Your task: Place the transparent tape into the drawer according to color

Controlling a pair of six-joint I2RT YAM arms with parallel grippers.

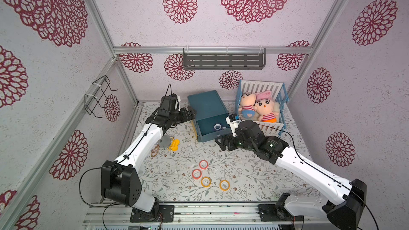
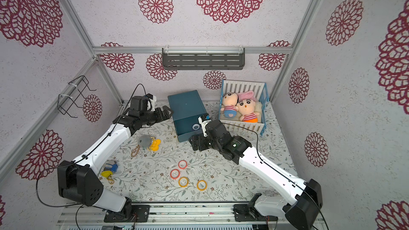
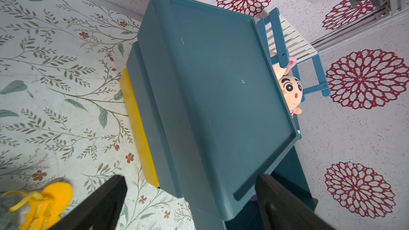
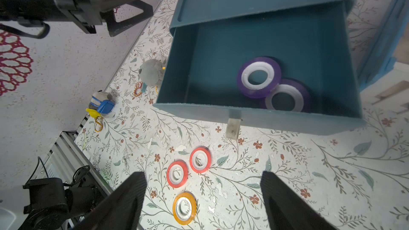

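Observation:
Two purple tape rolls [image 4: 259,77] lie overlapping in the pulled-out top drawer [image 4: 213,55] of the blue cabinet [image 1: 206,101]. Below it, a lower yellow drawer [image 3: 138,127] looks closed. On the table lie two red tape rolls [image 1: 203,164] and two yellow-orange rolls [image 1: 224,184]. Left of the cabinet, my left gripper [image 1: 190,112] is open and empty, with the cabinet's side and top between its fingers in the left wrist view. My right gripper [image 1: 223,142] stands open and empty in front of the drawer, its fingers [image 4: 123,200] wide apart.
A blue-and-white crib [image 1: 260,106] with dolls stands right of the cabinet. Small plush toys with yellow parts [image 1: 173,144] lie at the left. Above the back hangs a grey shelf [image 1: 223,59]. The table's front right is clear.

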